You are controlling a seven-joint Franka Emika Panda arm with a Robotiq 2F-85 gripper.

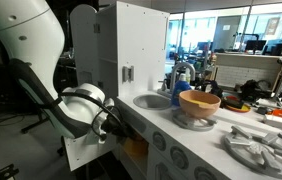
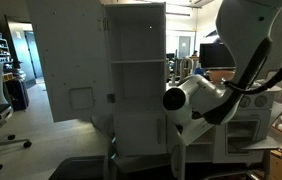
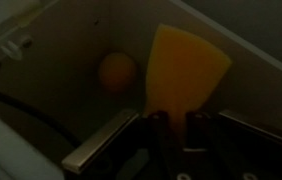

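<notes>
A flat orange-yellow item point(image 3: 183, 70), perhaps cloth or a sponge, rises from between the dark fingers of my gripper in the wrist view. The fingers are shut on its narrow lower part; its wider end points away from me. Past it, a round orange object point(image 3: 117, 72) rests in the corner of a dim, pale-walled compartment point(image 3: 66, 45). From exterior view 1, my arm point(image 1: 81, 108) reaches down in front of the counter unit, its gripper low and hard to make out. In exterior view 2, the wrist hides whatever the gripper holds.
An orange-brown bowl point(image 1: 198, 103) stands on the counter beside the sink point(image 1: 153, 101). Grey metal pieces point(image 1: 256, 148) lie farther along the counter. A tall white cabinet point(image 1: 133, 48) rises behind the arm. Compartment walls surround the gripper closely.
</notes>
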